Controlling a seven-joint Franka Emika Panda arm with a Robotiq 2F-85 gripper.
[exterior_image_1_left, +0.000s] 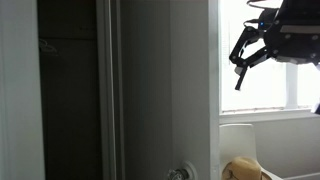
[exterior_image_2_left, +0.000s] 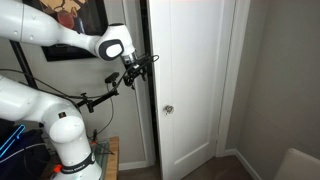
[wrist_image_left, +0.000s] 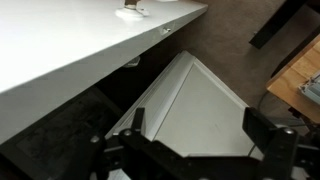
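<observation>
A white door (exterior_image_2_left: 190, 70) stands ajar, with a round metal knob (exterior_image_2_left: 168, 109). In exterior view 1 its near side looks grey, and the knob (exterior_image_1_left: 182, 173) shows at the bottom. My gripper is open, its two black fingers wide apart and nothing between them. The wrist view has the door's edge (wrist_image_left: 90, 62) running across the upper left, apart from the fingers, with the knob (wrist_image_left: 130, 13) near the top. From exterior view 2, the gripper (exterior_image_2_left: 137, 72) hangs left of the door, higher than the knob.
A dark closet opening (exterior_image_1_left: 72, 100) lies left of the door in exterior view 1. A straw hat (exterior_image_1_left: 242, 168) rests on a white chair (exterior_image_1_left: 237, 138) by the bright window (exterior_image_1_left: 255, 60). A wooden tabletop (wrist_image_left: 300, 85) borders the wrist view's right side.
</observation>
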